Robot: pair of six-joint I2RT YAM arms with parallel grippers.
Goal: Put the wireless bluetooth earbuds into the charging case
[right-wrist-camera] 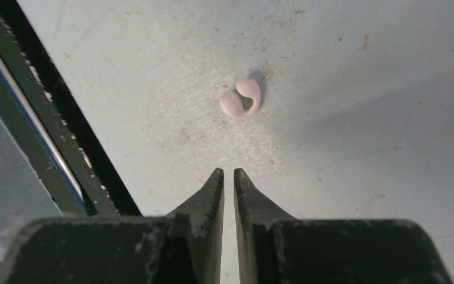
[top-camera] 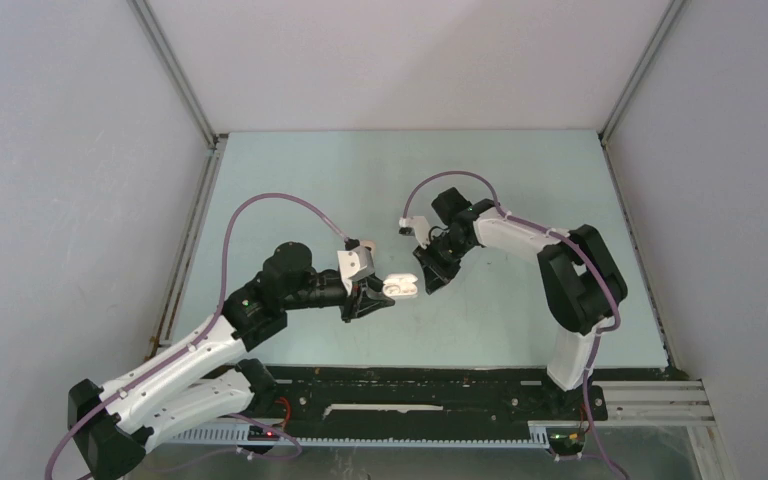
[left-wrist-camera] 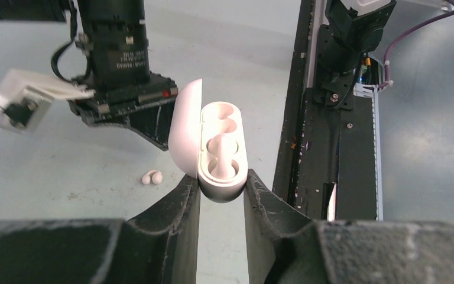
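Observation:
An open white charging case (left-wrist-camera: 221, 148) is held upright in my left gripper, which is shut on it; from above, the case (top-camera: 400, 285) sits at the table's middle, with a white piece visible in one slot in the left wrist view. A small white earbud (right-wrist-camera: 232, 105) lies on the table, ahead of my right gripper, whose fingertips show a narrow gap with nothing between them. In the left wrist view, the earbud piece (left-wrist-camera: 153, 177) lies below the right gripper's body.
The pale table (top-camera: 360, 170) is clear at the back. Its dark front edge (top-camera: 410, 380) runs below both arms, and walls stand on either side.

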